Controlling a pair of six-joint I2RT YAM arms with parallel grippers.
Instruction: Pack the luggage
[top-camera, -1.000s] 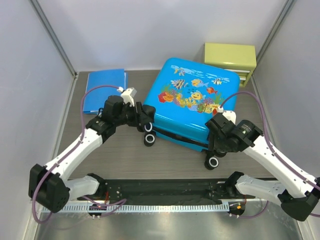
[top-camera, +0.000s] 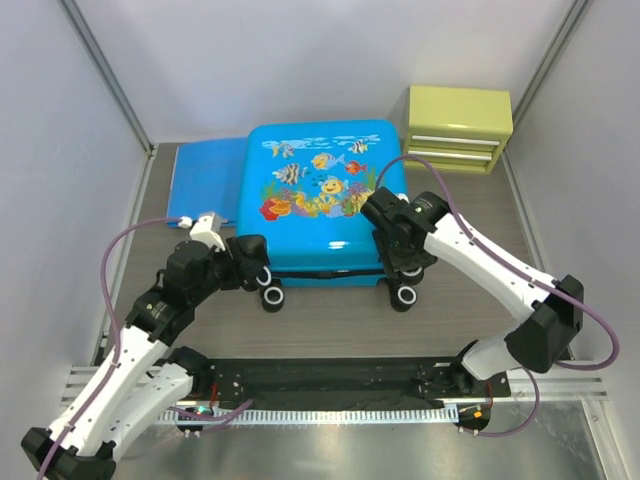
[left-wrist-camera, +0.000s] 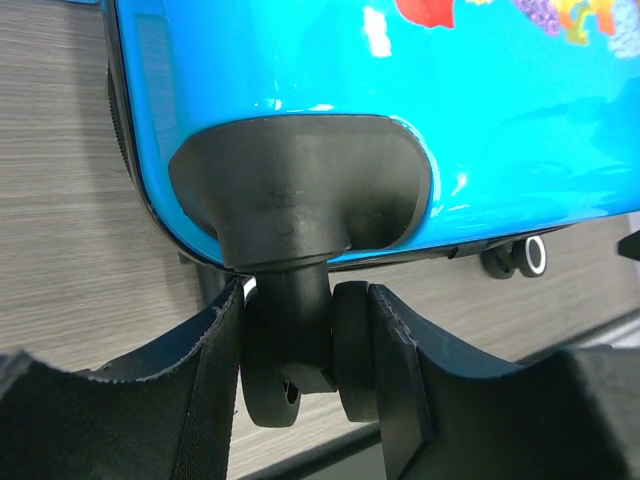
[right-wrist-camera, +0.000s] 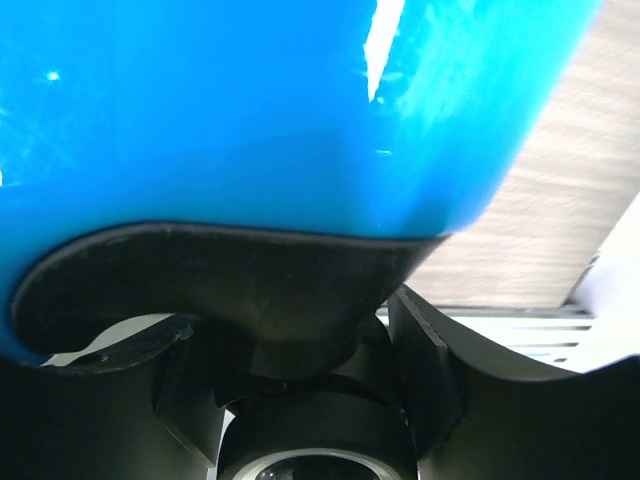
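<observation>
A closed blue suitcase (top-camera: 310, 180) with fish stickers lies on the wooden floor, wheels toward the front. My left gripper (top-camera: 250, 265) is at its front-left corner, its fingers around the black wheel mount (left-wrist-camera: 295, 320); whether they are closed tight on it is unclear. My right gripper (top-camera: 390, 245) is at the front-right corner, shut on the black wheel housing (right-wrist-camera: 230, 280); its fingertips are partly hidden behind it in the right wrist view.
Blue folders (top-camera: 195, 175) lie at the back left, partly beside the suitcase. A yellow drawer unit (top-camera: 458, 115) stands at the back right. The floor in front is clear; walls enclose the sides and back.
The suitcase has shifted left and straightened, covering more of the blue folders. Both grippers have moved left with its front corners.
</observation>
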